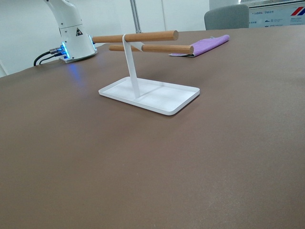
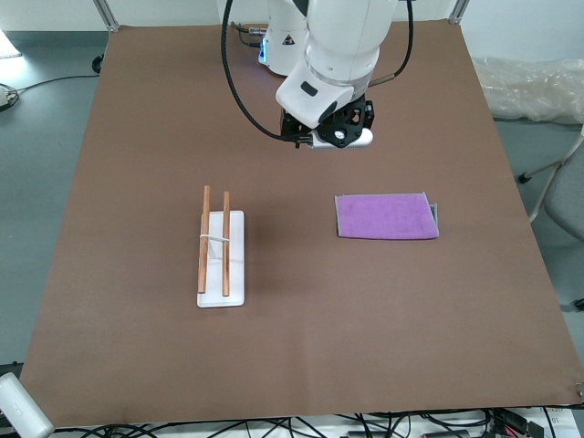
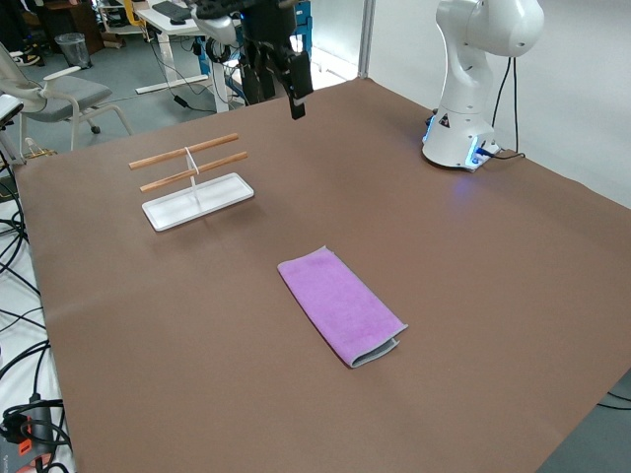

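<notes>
A white tray stand (image 2: pixel 234 260) with two wooden bars stands left of centre in the left view; the top view shows it close up (image 1: pixel 167 98), the right view at back left (image 3: pixel 212 197). A folded purple cloth (image 2: pixel 383 216) with a grey underside lies right of it, flat on the table (image 3: pixel 340 305). My gripper is raised over the back of the table, apart from both; its black housing (image 2: pixel 328 123) and dark end (image 3: pixel 296 94) show, but I cannot tell whether it is open or shut.
The brown table (image 2: pixel 365 319) is otherwise bare. My white base (image 3: pixel 454 138) stands at the back. Cables run along the near edge in the left view, and a grey chair (image 2: pixel 566 192) stands beside the table.
</notes>
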